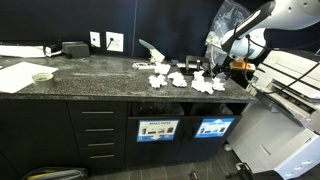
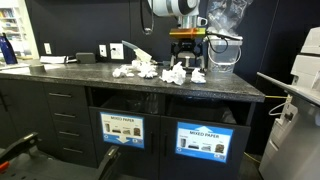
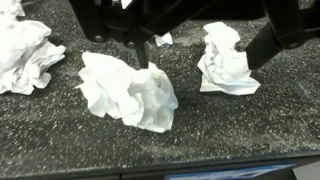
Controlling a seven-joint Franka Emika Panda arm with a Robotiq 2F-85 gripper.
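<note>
Several crumpled white paper wads (image 1: 178, 79) lie on the dark speckled counter (image 1: 100, 85). Over the right part of that counter hangs my gripper (image 2: 187, 48), open and empty, above the wads. From the wrist, its dark fingers (image 3: 262, 48) are spread apart. One large wad (image 3: 128, 95) lies below the left finger, and another wad (image 3: 226, 62) sits beside the right fingertip; contact cannot be judged. A third wad (image 3: 25, 55) is at the left edge of the wrist view.
Below the counter, two bins carry blue-and-white "MIXED PAPER" labels (image 2: 204, 140) (image 2: 123, 127). A clear container (image 2: 224, 48) and a tape dispenser (image 1: 152, 50) stand at the back. The counter's left side holds a large white sheet and a roll of tape.
</note>
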